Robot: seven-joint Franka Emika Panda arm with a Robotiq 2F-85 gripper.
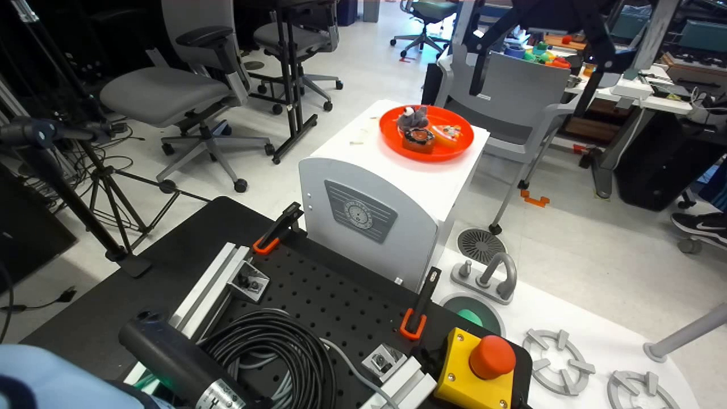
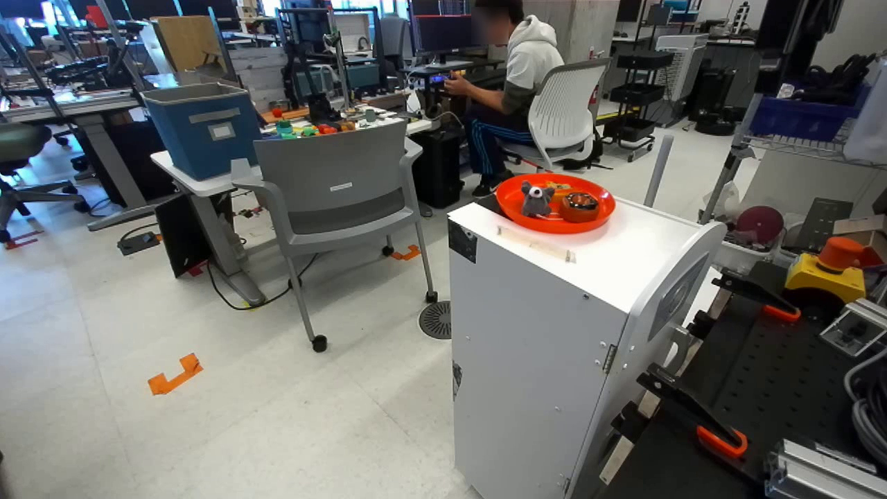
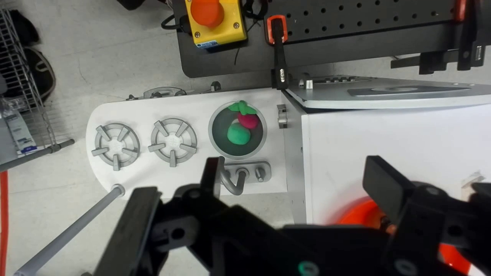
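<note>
My gripper stands open with nothing between its widely parted fingers. In exterior view 1 the same gripper (image 1: 531,99) hangs high at the top right, well above the white cabinet. An orange-red plate (image 1: 436,155) rests on that cabinet top, holding a grey toy animal (image 2: 537,199), a round brown toy food (image 2: 579,202) and a toy slice (image 1: 447,134). A green toy (image 3: 239,133) and a magenta toy with green leaves (image 3: 248,120) lie in the grey sink bowl (image 3: 221,144). My right finger hides part of the plate in the wrist view.
A grey faucet (image 3: 238,186) and two burner rings (image 3: 173,142) rise from the white counter. An upright grey post (image 3: 73,230) stands at its edge. The cabinet top (image 2: 648,249) has bare room beside the plate. Clamps (image 1: 421,303) stick up along the black table edge.
</note>
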